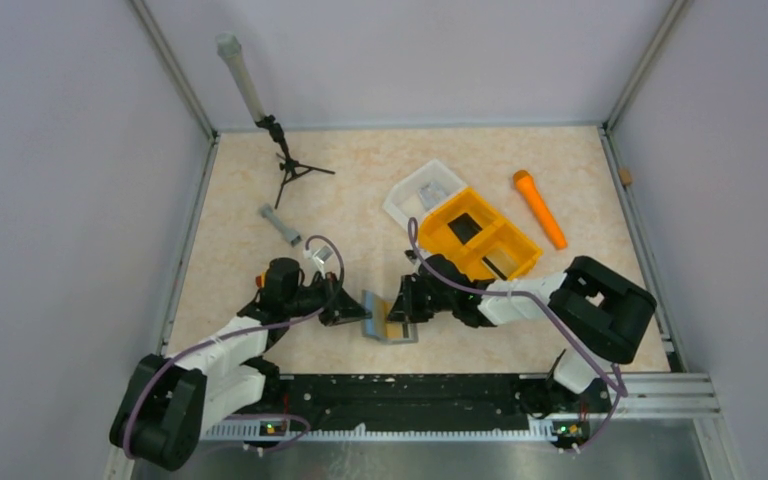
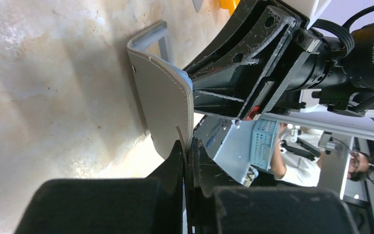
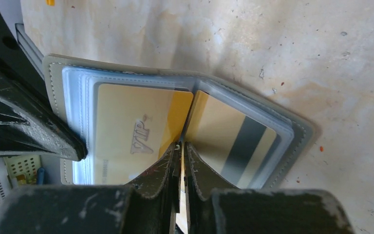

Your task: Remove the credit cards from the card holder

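The grey card holder [image 1: 380, 320] stands open on the table between my grippers, with a gold VIP card [image 3: 126, 126] in one clear sleeve and a striped card [image 3: 233, 141] in the other. My left gripper is shut at the holder's edge; the thin cover edge meets its fingertips, and whether it lies between them is unclear. My right gripper is over the holder, fingertips close together at the middle, between the two cards; what they grip is hidden.
An orange tray [image 1: 508, 240] and white tray [image 1: 400, 200] lie behind. An orange microphone [image 1: 540, 210] is at right, a tripod [image 1: 290, 170] and small grey bar [image 1: 280, 225] at left.
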